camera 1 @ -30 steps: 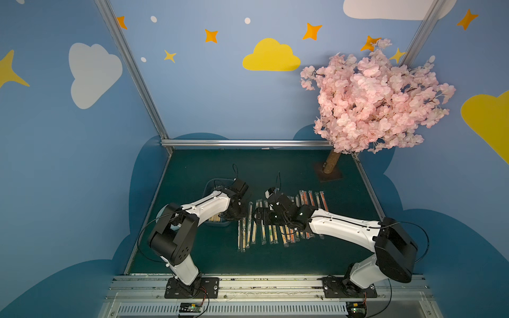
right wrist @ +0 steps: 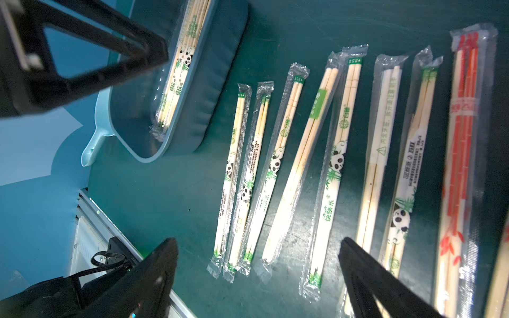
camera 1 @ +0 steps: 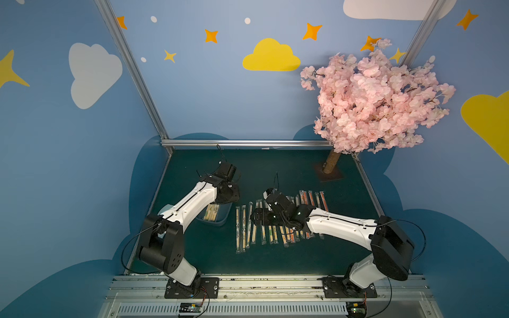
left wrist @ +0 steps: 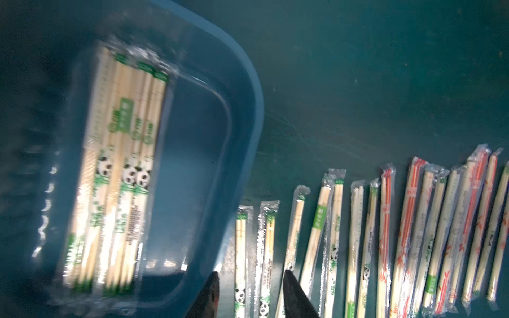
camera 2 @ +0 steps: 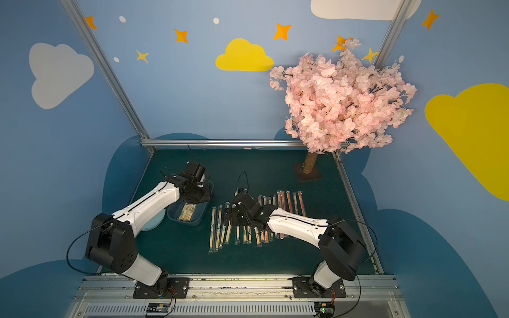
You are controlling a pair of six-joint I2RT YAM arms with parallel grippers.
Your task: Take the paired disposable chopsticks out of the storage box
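Observation:
A blue storage box (left wrist: 206,159) holds several paired chopsticks (left wrist: 119,169) in clear wrappers, printed green with pandas. My left gripper is open above the box's right side and the nearest loose chopstick packets (left wrist: 241,254), with nothing held. My right gripper is open over the loose packets just right of the box, also empty. In both top views the left arm hides part of the box.
A long row of wrapped chopsticks (right wrist: 458,175), some red, lies right of the box. A pink blossom tree (camera 1: 333,159) stands at the back right. The table (camera 1: 275,164) is clear behind the row.
My left gripper has moved up toward the back and slightly left, uncovering more of the box's front. The right arm has shifted only slightly.

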